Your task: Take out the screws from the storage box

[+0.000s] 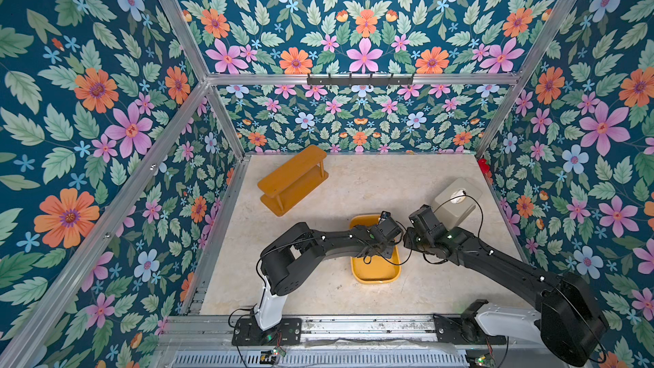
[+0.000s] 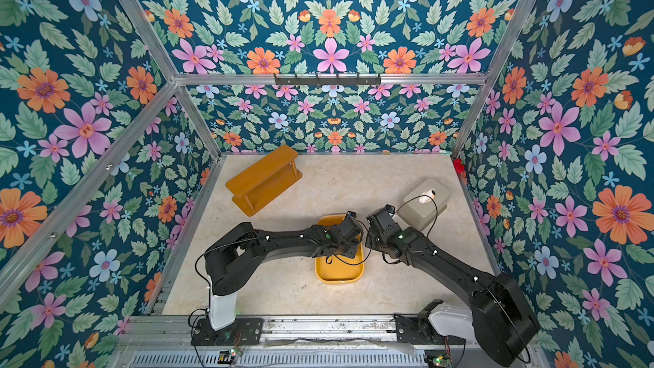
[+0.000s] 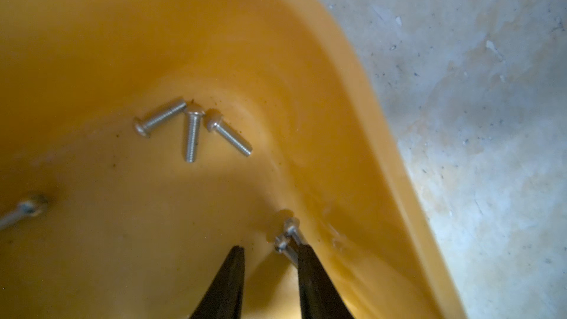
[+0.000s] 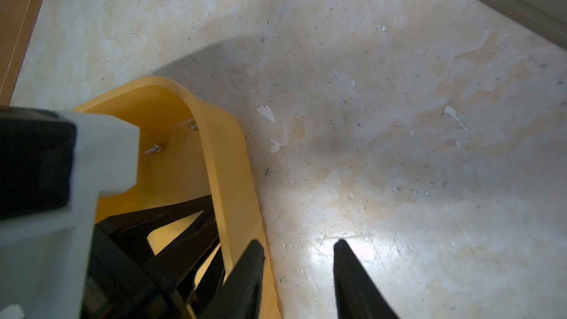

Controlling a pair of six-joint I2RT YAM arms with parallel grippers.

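Observation:
A yellow storage box [image 1: 376,271] stands on the table, with several silver screws on its floor. In the left wrist view, three screws [image 3: 193,133] lie grouped in the corner. Two more screws [image 3: 289,237] lie close together by the side wall, and another screw [image 3: 22,209] is at the left. My left gripper is inside the box, part open, its right finger [image 3: 310,271] overlapping the ends of the paired screws; none shows held. Outside the box, just beyond its right wall, my right gripper stands open and empty over the table.
An orange-brown wooden shelf [image 1: 293,180] lies at the back left. A grey-beige container [image 1: 455,205] with a pale item on it stands back right, behind the right arm. Both arms are close together at the box. The back middle of the table is clear.

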